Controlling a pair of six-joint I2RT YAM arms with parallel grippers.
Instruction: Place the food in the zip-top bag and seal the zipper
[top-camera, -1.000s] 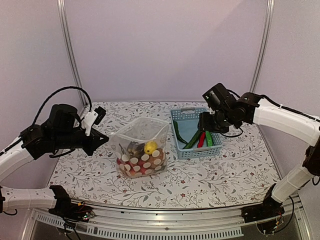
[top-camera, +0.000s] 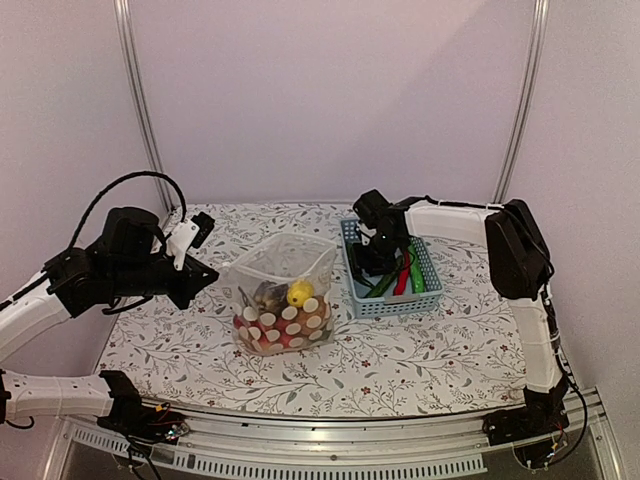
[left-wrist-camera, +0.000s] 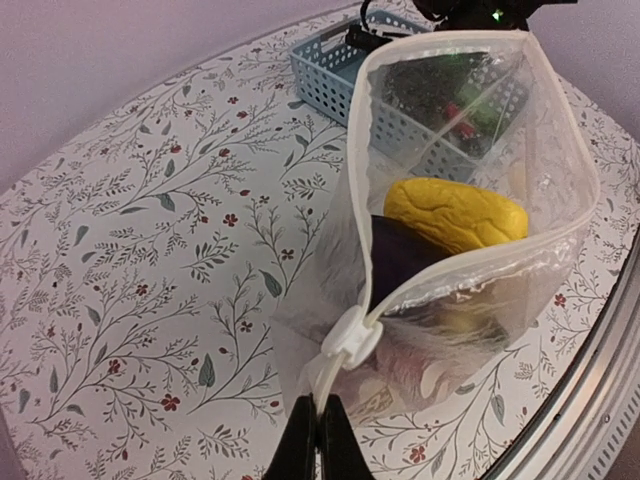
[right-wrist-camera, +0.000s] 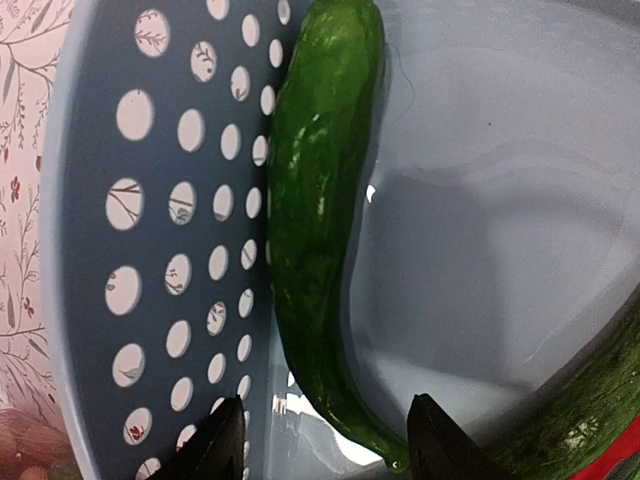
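Note:
The clear zip top bag (top-camera: 285, 258) stands with its mouth wide, holding a yellow item (left-wrist-camera: 455, 212), a dark purple one and other food. My left gripper is shut on the thin end of the bag's zip strip, beside the white slider (left-wrist-camera: 352, 336). Over the blue basket (top-camera: 395, 308), my right gripper points down, its fingers apart and empty. A curved green cucumber (right-wrist-camera: 318, 190) lies along the basket wall, its narrow end below and between those fingers. Another green vegetable (right-wrist-camera: 575, 405) rests to the right.
In the basket are also a red pepper (top-camera: 402, 280) and a bright green pepper (top-camera: 417, 277). The basket's perforated wall (right-wrist-camera: 160, 230) rises close to my right gripper. The patterned tabletop (top-camera: 400, 370) is clear in front.
My right arm has moved left over the basket, from its right side to above the cucumber at the left wall. The left arm and the bag stay in place.

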